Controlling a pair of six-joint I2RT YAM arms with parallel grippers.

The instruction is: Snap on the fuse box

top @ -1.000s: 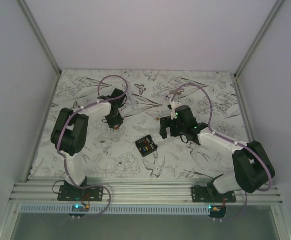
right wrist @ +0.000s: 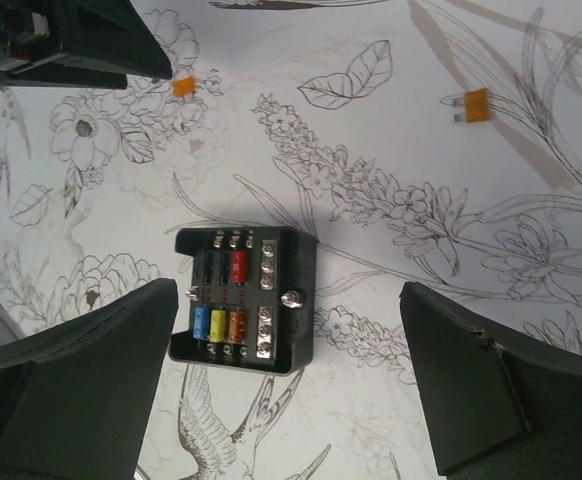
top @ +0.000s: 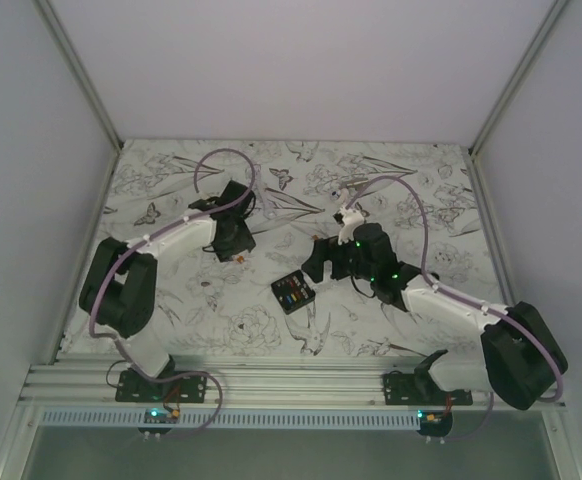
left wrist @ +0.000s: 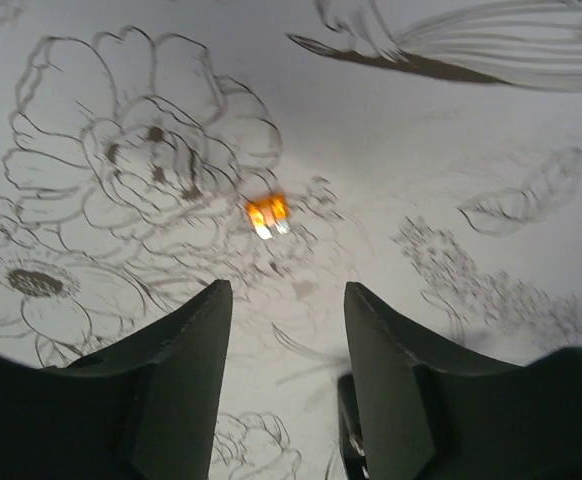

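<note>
The black fuse box [right wrist: 251, 300] with coloured fuses [right wrist: 238, 266] lies on the patterned surface between the arms, below centre in the top view. My left gripper hangs over a small orange fuse [left wrist: 268, 212], its fingers apart, nothing between them. My right gripper is open above the fuse box, slightly right of it in the top view [top: 326, 260], with nothing held.
Another orange piece [right wrist: 476, 104] lies on the patterned surface in the right wrist view. The back of the surface [top: 291, 170] is largely clear; pale walls border the sides.
Both arms have come a little toward the front of the surface; the right gripper has moved slightly left, nearer the fuse box.
</note>
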